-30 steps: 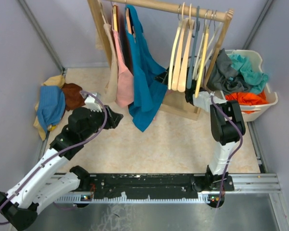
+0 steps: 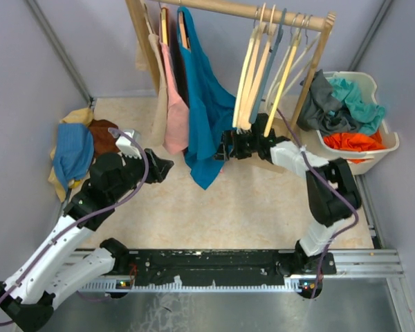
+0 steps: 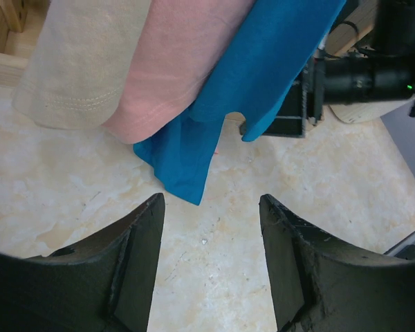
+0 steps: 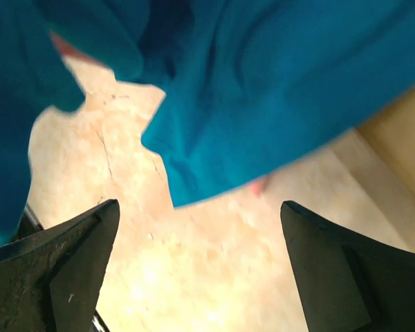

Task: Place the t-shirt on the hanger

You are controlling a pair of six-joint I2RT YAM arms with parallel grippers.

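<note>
A blue t-shirt (image 2: 205, 104) hangs from the rack's rail, next to a pink garment (image 2: 175, 104); its lower corner droops toward the table. In the right wrist view the blue cloth (image 4: 263, 104) spreads above and ahead of my right gripper, which is open with nothing between its fingers. From the top, that gripper (image 2: 225, 146) is at the shirt's lower right edge. My left gripper (image 2: 164, 169) stands apart from the clothes, left of the shirt. Its fingers (image 3: 142, 242) are open and the gap is empty. The shirt's hanger is mostly covered.
Several bare hangers (image 2: 252, 76) dangle from the rail (image 2: 228, 7) right above the right forearm. A laundry basket (image 2: 395, 142) stands at the right, folded cloths (image 2: 74, 151) lie at the left. The table's front middle (image 2: 214, 218) is clear.
My right gripper has come down and toward the front, from behind the hangers to the shirt's lower edge. The bare hangers have swung. The left arm has shifted slightly left.
</note>
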